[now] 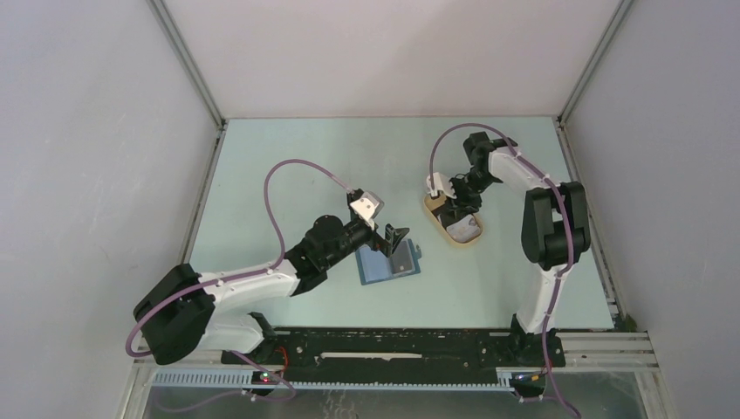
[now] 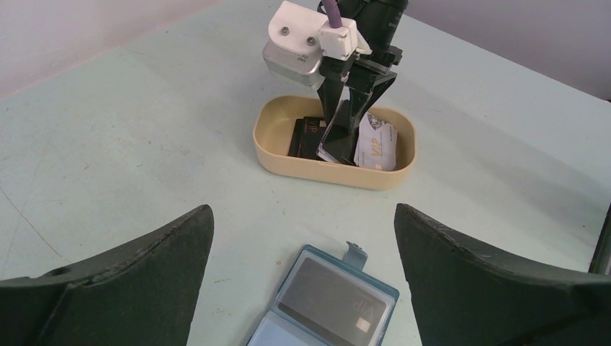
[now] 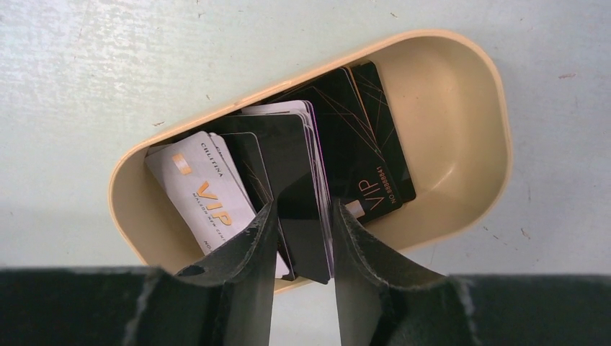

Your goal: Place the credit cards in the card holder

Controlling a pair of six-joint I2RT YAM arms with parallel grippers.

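A beige oval bin [image 3: 461,144] holds several cards, black VIP cards [image 3: 360,144] and white VIP cards [image 3: 187,180]. My right gripper is down at a stack of black and white cards in the middle of the bin, fingertips at either side of its edge, partly open; whether it grips them is unclear. The blue card holder [image 2: 324,295] lies opened flat below the bin in the left wrist view, with a card slot panel showing. My left gripper stands open above the holder with nothing between its fingers.
The pale blue-green table [image 1: 270,183] is clear to the left and at the back. Pale walls [image 1: 105,157] rise beyond the table's edges. The left arm reaches in from the front left, the right from the front right.
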